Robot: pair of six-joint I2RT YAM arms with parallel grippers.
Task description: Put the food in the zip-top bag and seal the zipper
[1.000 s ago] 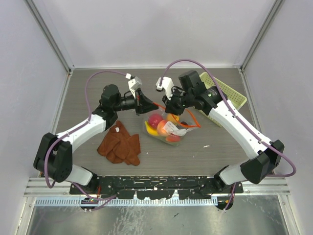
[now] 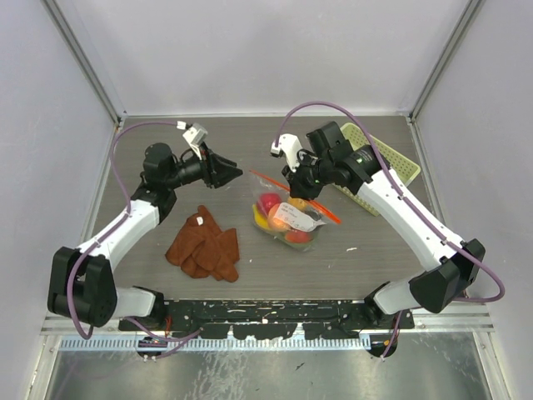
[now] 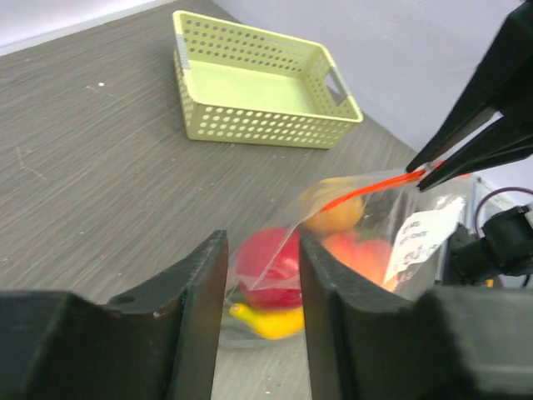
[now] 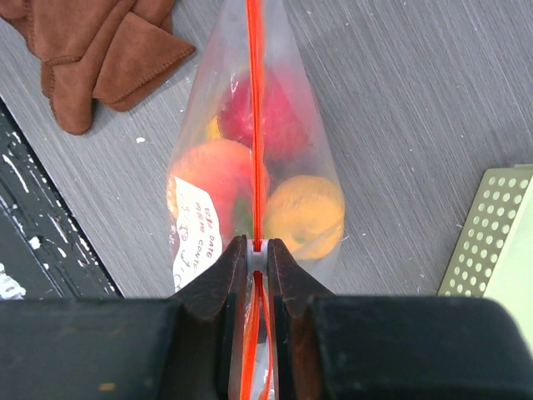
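The clear zip bag (image 2: 283, 215) holds red, orange and yellow food and carries a white label. My right gripper (image 2: 300, 185) is shut on its orange zipper (image 4: 256, 150) at the zipper's slider (image 4: 257, 254). My left gripper (image 2: 231, 173) is left of the bag, apart from the zipper's end, with its fingers parted; in the left wrist view nothing clearly sits between them, and the bag shows behind.
A pale green basket (image 2: 391, 154) stands at the back right, behind the right arm. A brown cloth (image 2: 204, 246) lies at the front left. The table's middle left is bare.
My left gripper has moved left, away from the bag and off the zipper's end, and its fingers have parted. The zipper now lies straighter. The right gripper has barely moved.
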